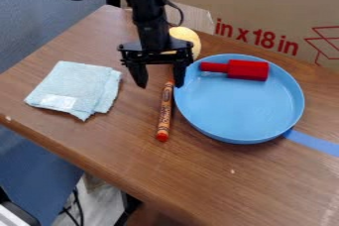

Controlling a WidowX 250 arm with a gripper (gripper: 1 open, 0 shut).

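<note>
My black gripper (161, 73) hangs open over the table, its two fingers spread just above the far end of an orange crayon-shaped stick (165, 116) with a red tip, with nothing visible held. A blue plate (239, 111) sits to the right, carrying a red cylindrical object with a handle (247, 69). A folded pale blue cloth (74, 88) lies to the left. A yellow rounded object (185, 39) is partly hidden behind the gripper.
The wooden table (133, 170) is clear at the front. A large cardboard box (265, 7) stands along the back, and blue tape (315, 143) runs beside the plate at the right.
</note>
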